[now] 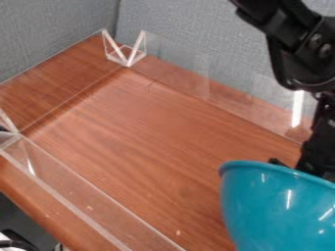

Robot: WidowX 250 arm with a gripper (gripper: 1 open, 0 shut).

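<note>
A large glossy turquoise bowl (279, 211) fills the bottom right of the camera view, cut off by the frame's edge. The black arm (295, 34) comes down along the right side, and its gripper (299, 165) is just behind the bowl's back rim, mostly hidden by it and cropped. Whether its fingers are open or shut does not show.
The wooden table (131, 147) is clear left of the bowl. Clear plastic walls border it, with angled corner brackets (125, 51) at the back and at the left edge. Grey padded panels stand behind.
</note>
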